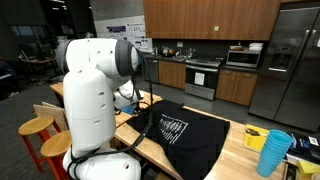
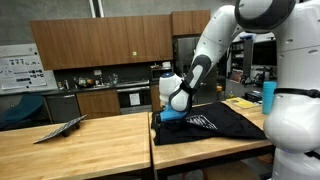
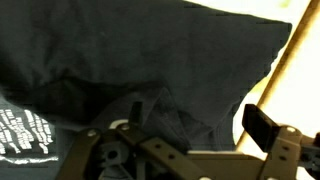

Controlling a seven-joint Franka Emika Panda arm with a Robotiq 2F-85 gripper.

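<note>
A black cloth with white print, seemingly a shirt (image 1: pixel 196 140), lies spread over the wooden table. In the wrist view the black fabric (image 3: pixel 185 45) fills most of the picture, with a raised fold near the middle and white lettering (image 3: pixel 22 133) at lower left. My gripper is open above the cloth, its fingers wide apart and nothing visibly held. The second exterior view has the gripper (image 2: pixel 168 115) over the cloth's far-left part.
A blue cup (image 1: pixel 272 153) and a yellow item (image 1: pixel 256 137) stand on the table's right side. Bare wood (image 2: pixel 70 145) lies to the left in the second exterior view. Wooden stools (image 1: pixel 38 124) stand beside the table.
</note>
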